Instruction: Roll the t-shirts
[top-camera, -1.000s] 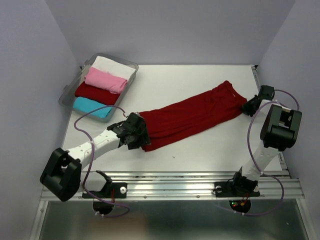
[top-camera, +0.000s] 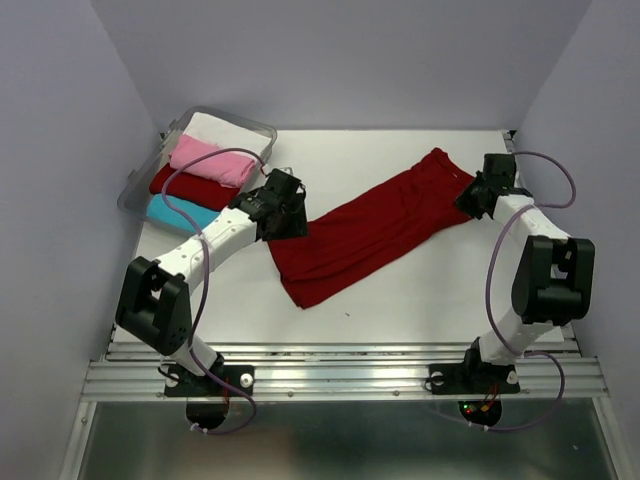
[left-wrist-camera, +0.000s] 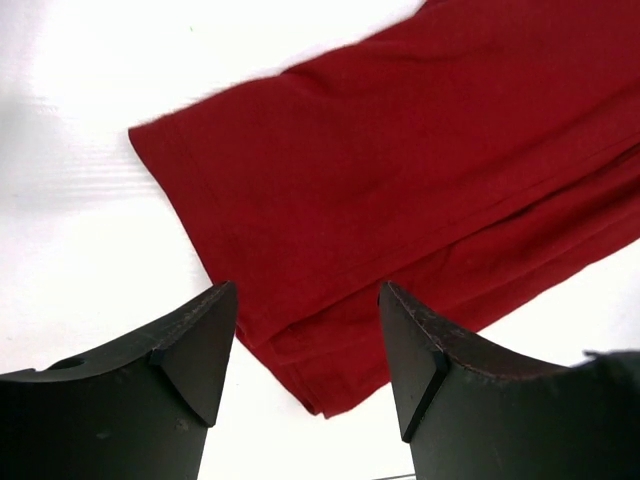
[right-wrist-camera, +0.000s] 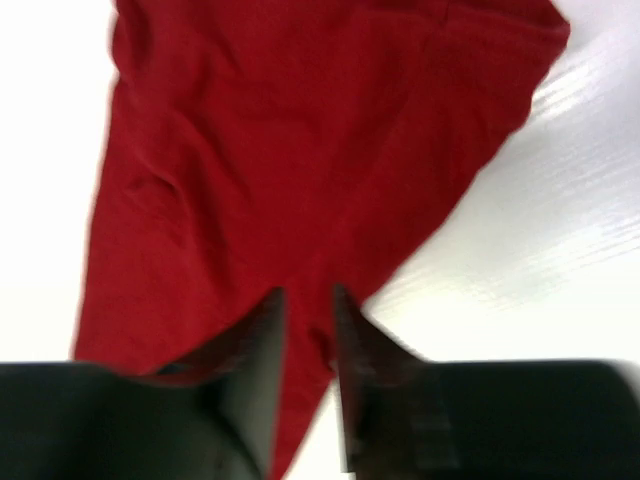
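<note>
A dark red t-shirt (top-camera: 360, 240) lies folded lengthwise in a long, rumpled strip, slanting from lower left to upper right across the white table. My left gripper (top-camera: 295, 210) is above its left end; in the left wrist view the open fingers (left-wrist-camera: 175, 370) have nothing between them, the cloth lying beneath. My right gripper (top-camera: 470, 200) is at the strip's right end. In the right wrist view its blurred fingers (right-wrist-camera: 250, 370) stand a little apart over the red cloth; whether they touch it is unclear.
A grey plastic bin (top-camera: 140, 180) at the back left holds folded white, pink, red and light blue cloths. The table (top-camera: 430, 300) is bare in front of and behind the strip.
Both grippers have moved up in the top view, the left also rightward, the right leftward. The shirt's right end has shifted toward the back and left.
</note>
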